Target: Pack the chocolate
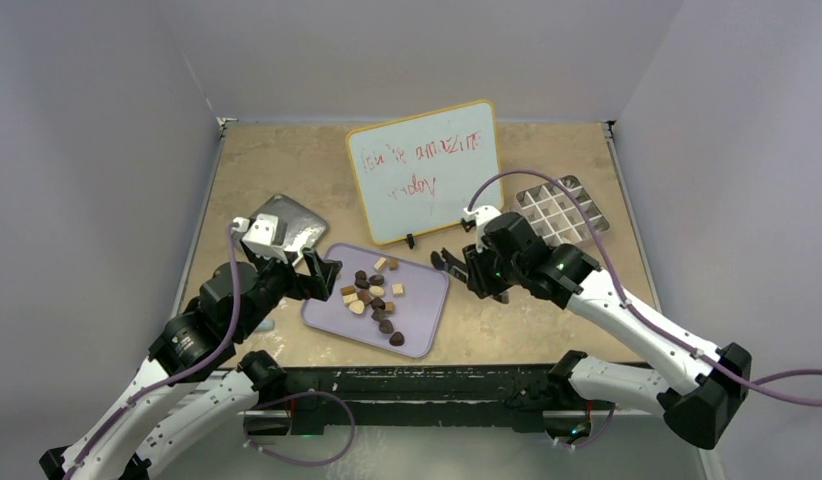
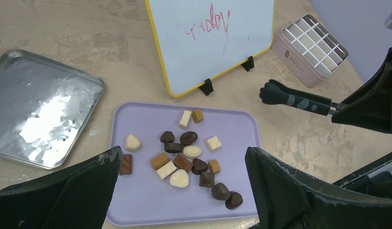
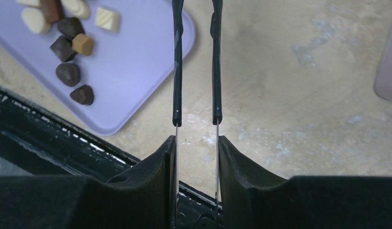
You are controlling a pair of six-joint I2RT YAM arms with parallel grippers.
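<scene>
Assorted chocolates, dark, milk, caramel and white, lie on a lilac tray (image 1: 327, 315) in the middle front; a white square (image 2: 212, 143) and dark pieces (image 3: 68, 73) are among them. A pink box (image 2: 296, 55) with a compartment grid stands back right. My left gripper (image 1: 317, 275) is open above the tray's left side, nothing between its fingers. My right gripper hangs between tray and box, fingers partly apart and holding black-tipped tongs, over bare table beside the tray's corner.
A metal tray (image 2: 36, 114) lies at the left. A whiteboard (image 1: 422, 170) with red writing stands at the back on black clips. Bare table lies right of the lilac tray.
</scene>
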